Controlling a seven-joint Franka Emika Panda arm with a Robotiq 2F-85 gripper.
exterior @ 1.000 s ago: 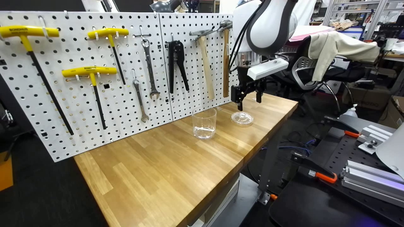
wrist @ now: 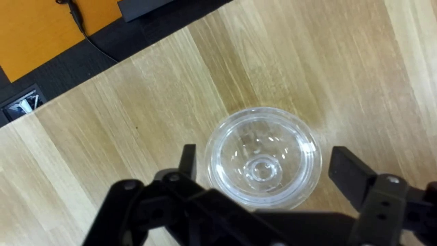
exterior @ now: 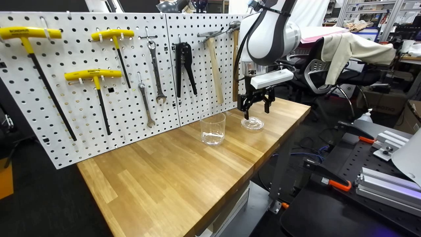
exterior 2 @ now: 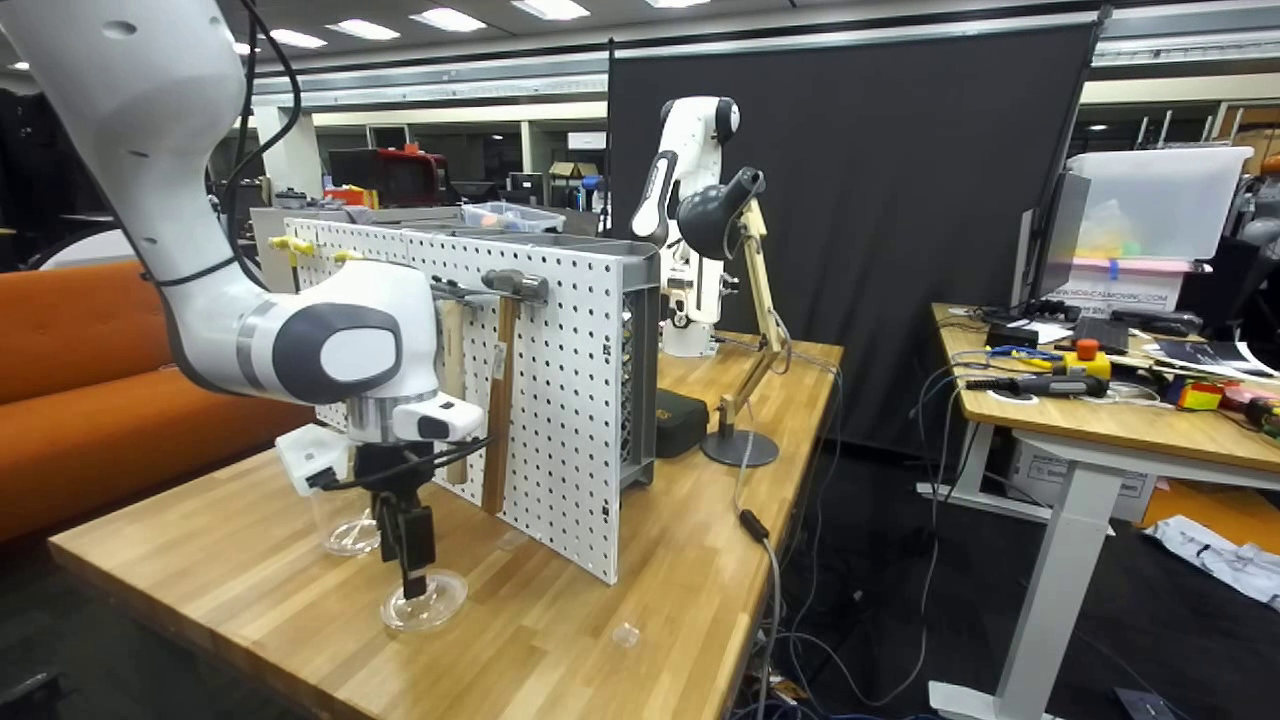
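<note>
A round clear lid [wrist: 264, 158] with a small knob at its centre lies flat on the wooden table. In exterior view 1 the same lid [exterior: 252, 123] shows just below my gripper [exterior: 258, 113], and exterior view 2 also has the lid [exterior 2: 425, 600] under the fingers. My gripper is open above it, one finger to each side and nothing held. A clear glass jar [exterior: 213, 129] stands upright on the table, nearer the camera than the lid; in exterior view 2 the arm partly hides this jar [exterior 2: 350, 528].
A white pegboard [exterior: 130, 51] hung with hammers, wrenches and yellow T-handles stands across the middle of the table. A small clear piece [exterior 2: 625, 634] rests near the pegboard's end. The table's near part [exterior: 158, 181] is clear.
My gripper has shifted slightly left in exterior view 1 and appears marginally lower, still open. The lid and the jar have stayed in place.
</note>
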